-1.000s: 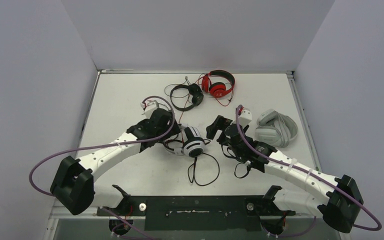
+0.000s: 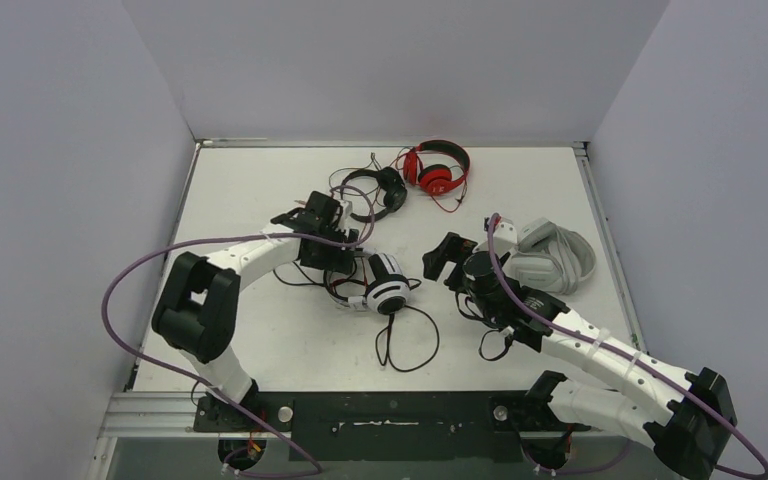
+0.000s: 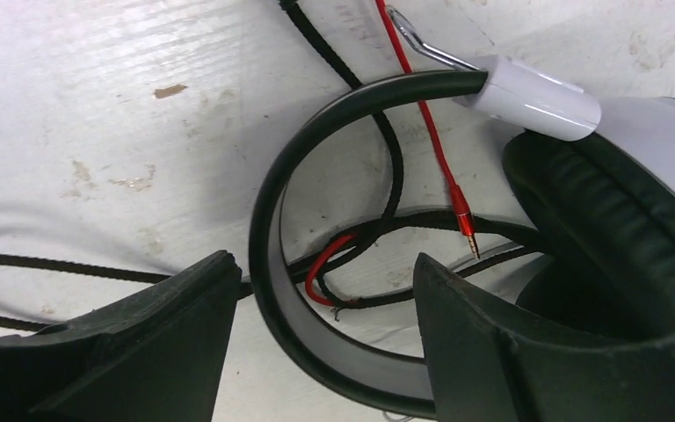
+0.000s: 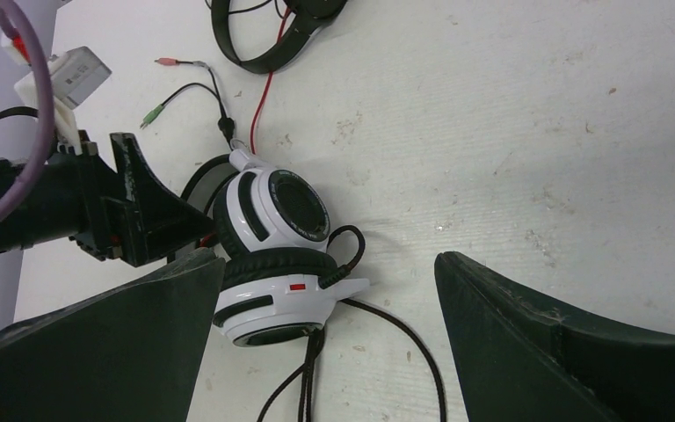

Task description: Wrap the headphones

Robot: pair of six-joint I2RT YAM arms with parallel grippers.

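Note:
White-and-black headphones lie on the table, their ear cups together and their black cable looped in front. In the left wrist view their headband arcs between and beneath the fingers of my left gripper, which is open. A black cable with a red part crosses inside the band. Whether the fingers touch the band cannot be told. To the right of the ear cups, my right gripper stands open, with the white headphones' ear cups, their cable and bare table showing between its fingers in the right wrist view.
Black headphones and red headphones lie at the back, a red cable running toward the white pair. Light grey headphones lie at the right beyond my right arm. The front right of the table is clear.
My left gripper was over the headband a second ago and is still over the band, but its arm now reaches in from farther back. The right arm has shifted slightly rightward. The headphones look unmoved.

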